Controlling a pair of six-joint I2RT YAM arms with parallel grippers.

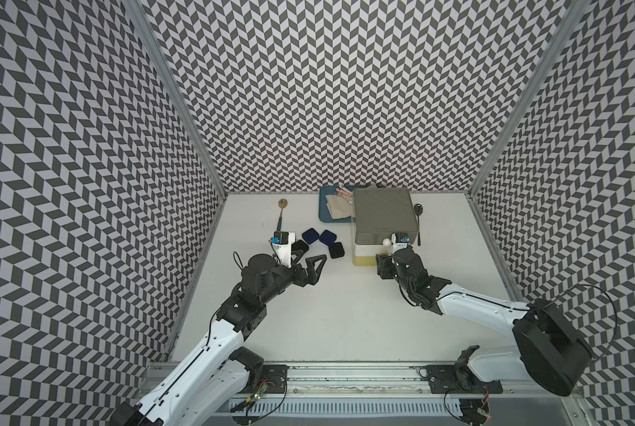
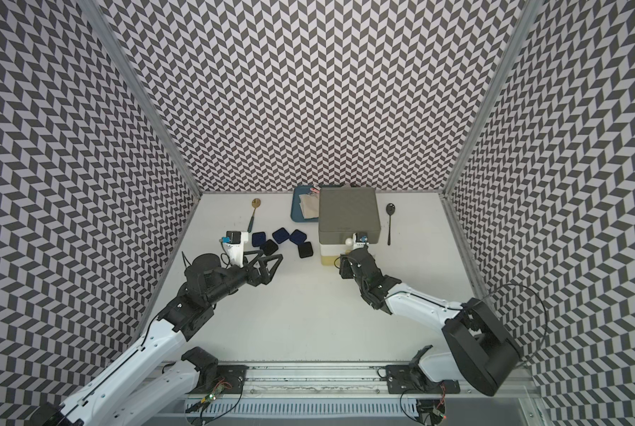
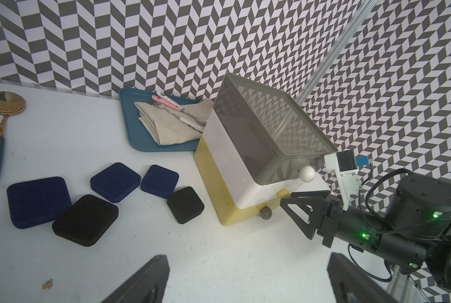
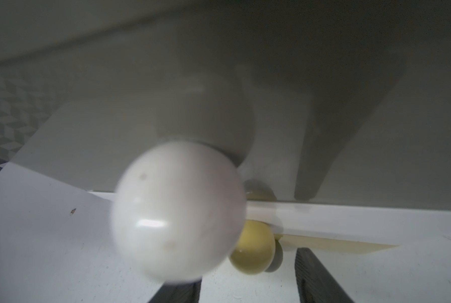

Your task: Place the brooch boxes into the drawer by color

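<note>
Navy brooch boxes (image 3: pixel 114 181) and black boxes (image 3: pixel 185 204) lie flat on the table, left of a three-tier drawer unit (image 3: pixel 245 131), grey on top, white in the middle, yellow below, with round knobs. My right gripper is at the drawer fronts; in the right wrist view its part-open fingertips (image 4: pixel 306 262) sit just under the large white knob (image 4: pixel 177 212), near the yellow knob (image 4: pixel 251 250). Whether it touches a knob is unclear. My left gripper (image 1: pixel 310 269) hangs open and empty over the table, in front of the boxes.
A blue tray (image 3: pixel 134 141) with cloth and cutlery stands behind the boxes, against the unit. A gold spoon (image 3: pixel 6 103) lies at the left, a dark spoon (image 2: pixel 390 216) right of the unit. The front of the table is clear.
</note>
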